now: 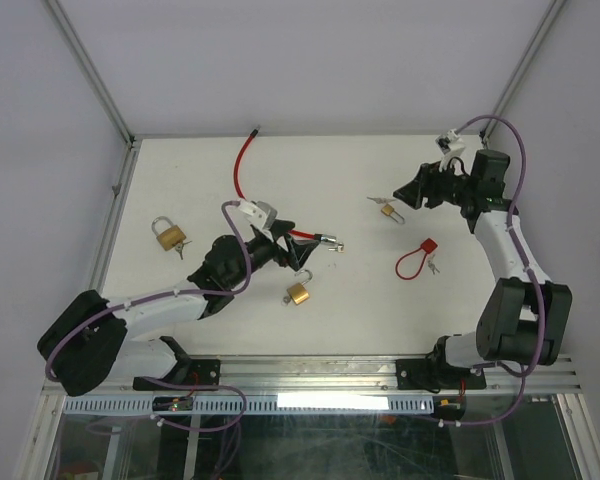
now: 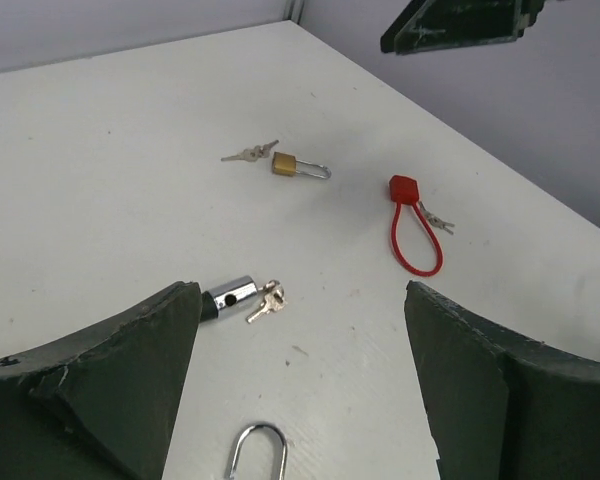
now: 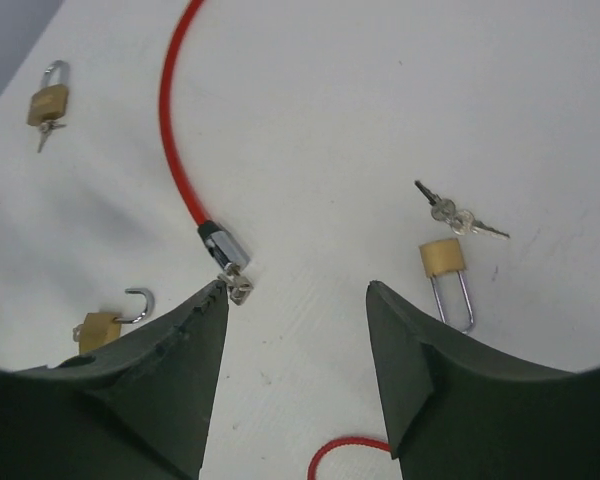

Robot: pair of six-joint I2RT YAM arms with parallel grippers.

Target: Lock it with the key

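Brass padlocks lie on the white table: one with keys at far left point(image 1: 169, 236), an open one point(image 1: 298, 293) near the front middle, a small closed one point(image 3: 442, 257) at right, beside loose keys point(image 3: 454, 214). A red cable lock with keys point(image 2: 270, 300) at its metal end point(image 1: 327, 239) lies in the middle. My left gripper point(image 1: 288, 250) is over that middle area, its fingers apart and empty in its wrist view. My right gripper point(image 1: 418, 190) hangs above the small padlock at right, fingers apart, nothing between them.
A small red cable seal point(image 1: 428, 246) with keys lies at the right. The back of the table and the front right are mostly clear. Walls border both sides.
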